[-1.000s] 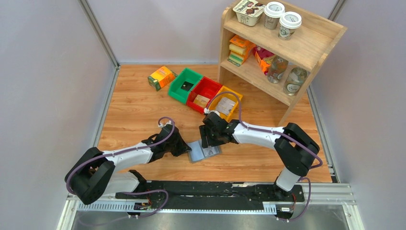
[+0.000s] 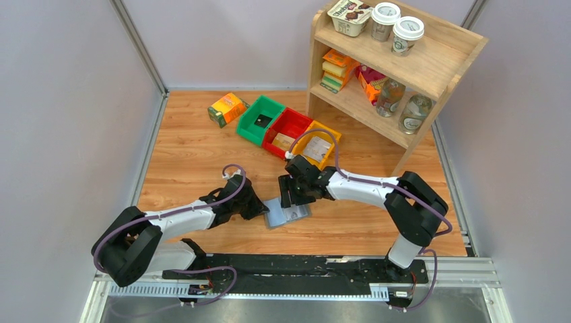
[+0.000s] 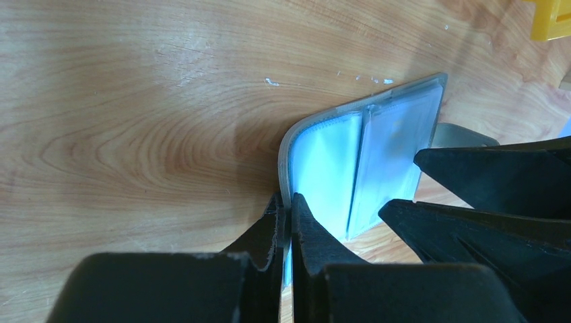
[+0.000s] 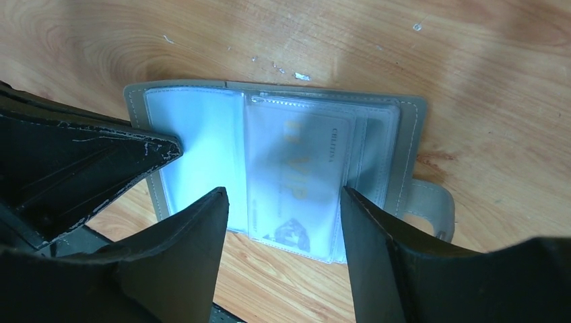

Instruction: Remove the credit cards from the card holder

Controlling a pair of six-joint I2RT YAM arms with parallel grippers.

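Note:
The card holder (image 4: 407, 145) lies unfolded on the table, a clear-pocketed wallet with a grey stitched border. Behind its right-hand plastic pocket a pale card (image 4: 296, 161) with "VIP" lettering shows; the left-hand panel looks plain pale blue. My left gripper is shut on the holder's left edge. Over the pocket, my right gripper stands open, one fingertip on either side of the card, with nothing visibly pinched. Whether its tips touch the plastic I cannot tell. From above, the right gripper hides part of the holder (image 2: 275, 214).
Behind the arms sit a green bin (image 2: 246, 132), a red bin (image 2: 306, 120) and a yellow bin (image 2: 332, 132), each with a flat item inside. An orange box (image 2: 228, 108) lies beside them. The wooden shelf (image 2: 431, 50) stands back right. Table room is free at left.
My right gripper has shifted slightly left over the holder. The left arm and the holder look unmoved.

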